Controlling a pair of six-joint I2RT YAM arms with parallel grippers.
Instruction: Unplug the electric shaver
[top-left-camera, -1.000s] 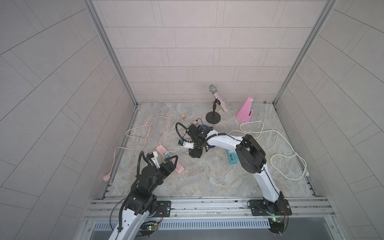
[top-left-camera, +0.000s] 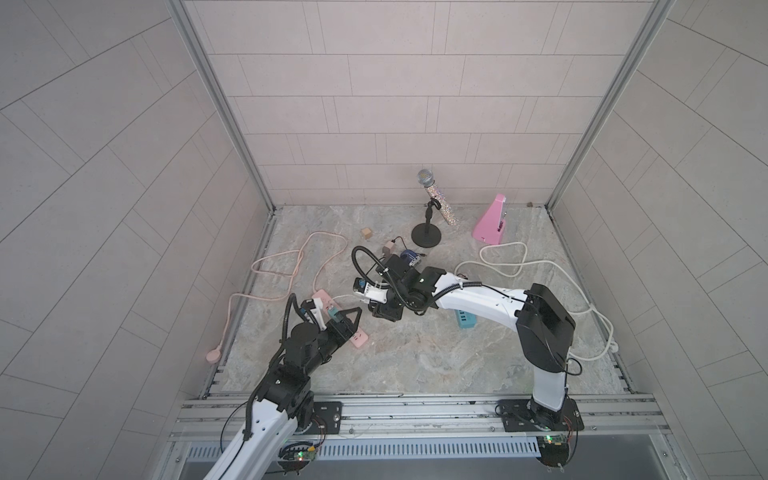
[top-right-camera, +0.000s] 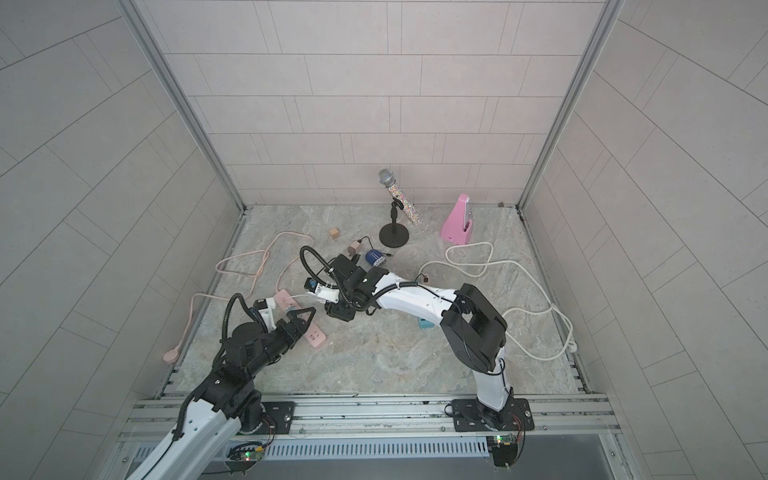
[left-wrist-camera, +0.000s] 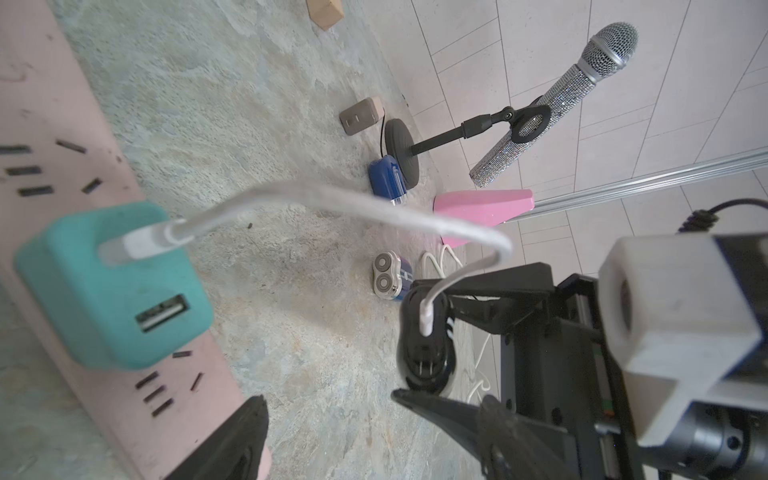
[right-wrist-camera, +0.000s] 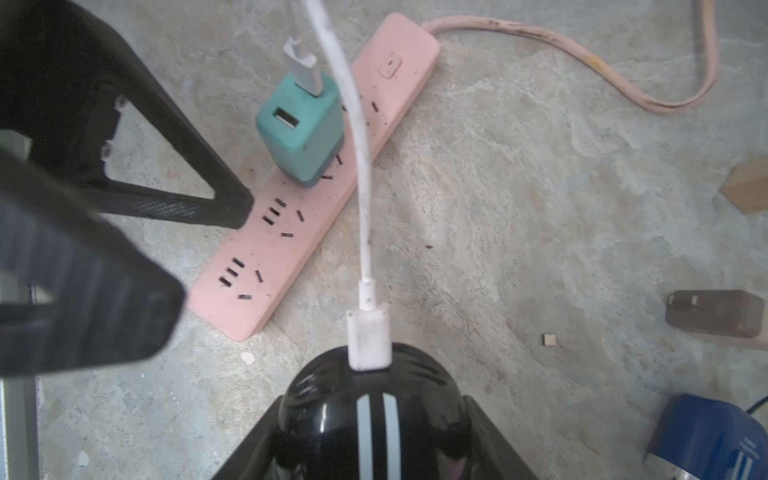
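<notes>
In the left wrist view, my right gripper is around a black shaver-like device (left-wrist-camera: 420, 360), with a white cable plugged into its end. The cable runs to a teal USB charger (left-wrist-camera: 120, 296) on the pink power strip (left-wrist-camera: 184, 408). My left gripper stands open above the strip's near part, beside the charger, with nothing between its fingers. A blue-and-silver twin-head shaver (left-wrist-camera: 388, 276) lies on the table.
A microphone on a stand (top-left-camera: 425, 233), pink metronome (top-left-camera: 488, 224), wooden block (top-left-camera: 366, 233) and blue device (left-wrist-camera: 386, 177) are at the back. A blue strip (top-left-camera: 465, 318) and loose cables lie around. The front middle is clear.
My right arm has reached further left toward the pink strip, its elbow swinging right. The left gripper has shifted slightly.
</notes>
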